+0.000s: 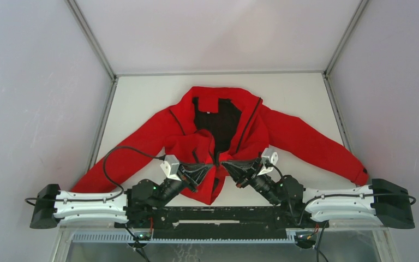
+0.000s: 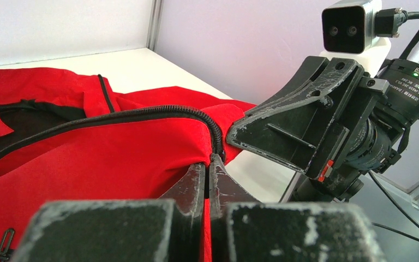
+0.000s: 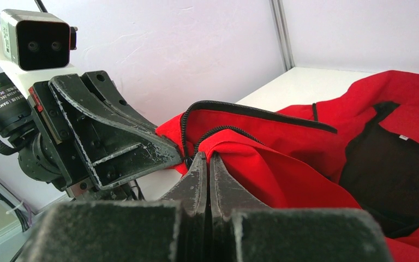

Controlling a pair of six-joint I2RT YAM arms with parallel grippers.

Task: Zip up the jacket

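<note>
The red jacket (image 1: 207,95) lies spread with its front open over a black lining (image 1: 223,123). Near the bottom of that front, my left gripper is shut on the edge of one front panel, where the black zipper tape (image 2: 163,111) runs down to its fingertips. My right gripper faces it, tips close by, shut on red cloth at the opposite edge. In the right wrist view, two toothed zipper edges curve down to the meeting tips. The zipper's slider and pin are hidden there.
A small black zipper pull (image 2: 5,245) lies on the red panel at the lower left of the left wrist view. Both sleeves, such as the right one (image 1: 316,144), spread outward. White table (image 1: 142,98) shows bare behind the jacket.
</note>
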